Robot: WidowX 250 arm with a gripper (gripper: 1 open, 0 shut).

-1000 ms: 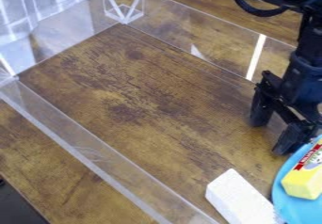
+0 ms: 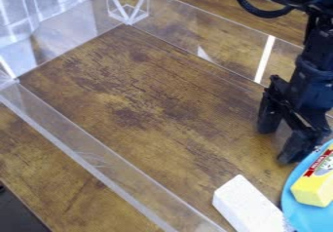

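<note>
The black gripper (image 2: 283,129) is low at the right side of the wooden surface, just above the blue plate. Whether its fingers are open or shut is unclear, as is anything between them. A yellow box (image 2: 314,186) with a red and white label lies on the blue plate (image 2: 306,218) at the bottom right, partly cut off by the frame. A white block (image 2: 247,206) lies to the left of the plate at the bottom edge.
Clear plastic walls (image 2: 97,163) border the wooden area on the left, back and right. A pale patterned cloth or curtain (image 2: 46,12) is at the top left. The middle of the wood is bare.
</note>
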